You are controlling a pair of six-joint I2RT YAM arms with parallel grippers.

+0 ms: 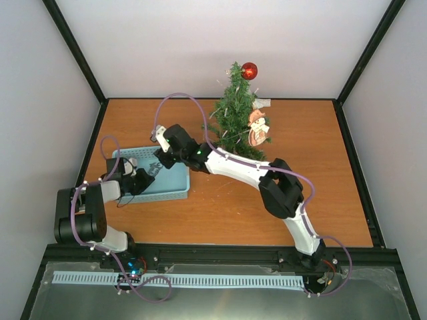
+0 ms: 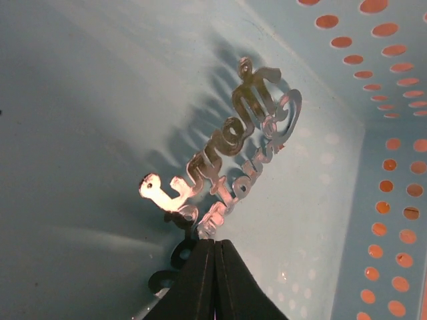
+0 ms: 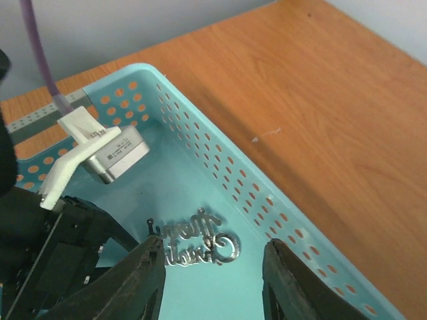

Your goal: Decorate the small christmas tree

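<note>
A flat, shiny script-lettered ornament (image 2: 227, 143) is held in the blue basket (image 2: 100, 80). The left gripper is shut with its fingertips together, the ornament's end pinched between them; the rest lies just beyond the tips, some letters partly behind them. In the right wrist view, the ornament (image 3: 193, 240) is held just off the basket floor by the left arm's black fingers (image 3: 120, 233). My right gripper stands open above the basket, empty. The small Christmas tree (image 1: 235, 110) stands at the back of the table, carrying a red ball (image 1: 249, 71) and a doll-like ornament (image 1: 258, 128).
The basket's perforated wall (image 3: 233, 180) rises close to the right gripper. My right arm (image 1: 233, 169) stretches across the table in front of the tree. Bare wooden table (image 1: 307, 153) lies to the right, and more at the front middle.
</note>
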